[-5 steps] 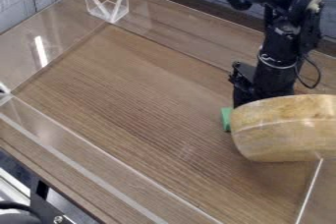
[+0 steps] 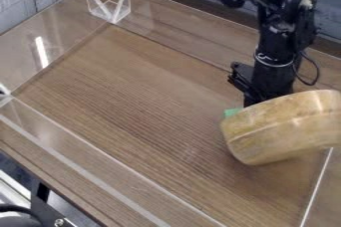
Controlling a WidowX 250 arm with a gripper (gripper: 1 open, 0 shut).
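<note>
A large pale tan bowl (image 2: 277, 126), tilted on its side, fills the lower right of the table. Behind it the black arm (image 2: 276, 52) comes down from the top right, and its gripper end is mostly hidden by the bowl, so its fingertips cannot be made out. A small green object (image 2: 230, 113) peeks out at the bowl's upper left edge, partly covered.
The wooden table (image 2: 120, 102) is clear across its middle and left. A clear, V-shaped plastic piece (image 2: 110, 5) stands at the back left. The table's left edge has a dark gap beyond it at the lower left.
The bowl has shifted a little leftward and up, and its tilt has changed slightly. The arm has moved slightly left with it.
</note>
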